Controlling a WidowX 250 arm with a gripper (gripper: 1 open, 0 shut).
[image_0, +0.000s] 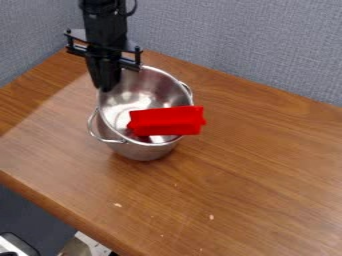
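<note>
A steel pot with loop handles stands on the wooden table. A red block-like object lies across it at the front right. My gripper reaches down from the top at the pot's back left rim, with the pot's upper part tilted beneath it. Whether its fingers are shut on the rim is hard to tell.
The table is clear to the right and front. Its near left edge, with a dark gap and some cables beyond, is at the bottom left. A grey wall runs along the back.
</note>
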